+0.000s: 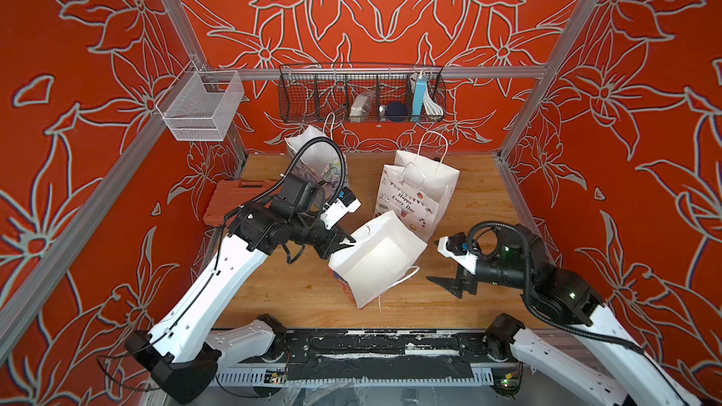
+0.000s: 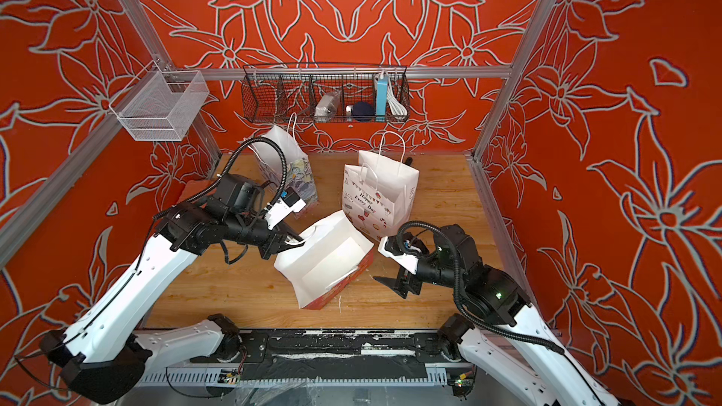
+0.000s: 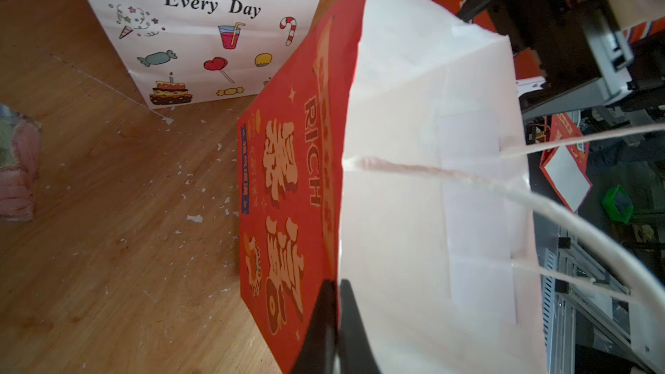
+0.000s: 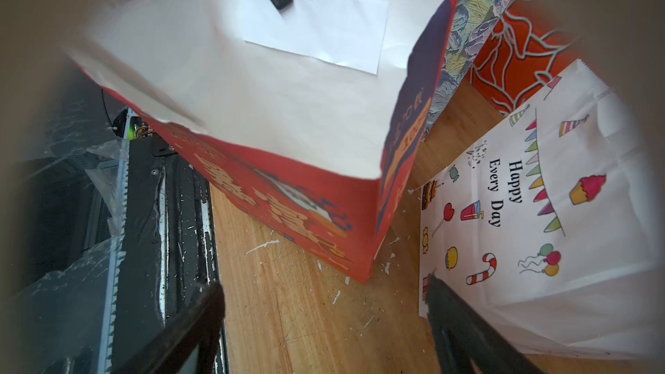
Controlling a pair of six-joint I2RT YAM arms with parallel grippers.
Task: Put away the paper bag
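Note:
A red paper bag (image 1: pixel 376 255) with white inside lies tipped at the table's middle, mouth facing up and toward the front; its printed red side (image 3: pixel 291 207) fills much of the left wrist view. My left gripper (image 1: pixel 342 244) is shut on its top rim, a handle loop beside it. My right gripper (image 1: pixel 443 285) stands open just right of the bag, fingers empty, facing the bag's red side (image 4: pixel 277 207).
A white "Happy Every Day" bag (image 1: pixel 413 195) stands behind, close to the red bag; a patterned bag (image 2: pixel 293 173) stands back left. An orange case (image 1: pixel 225 203) lies left. A wire basket (image 1: pixel 331 97) hangs on the back wall.

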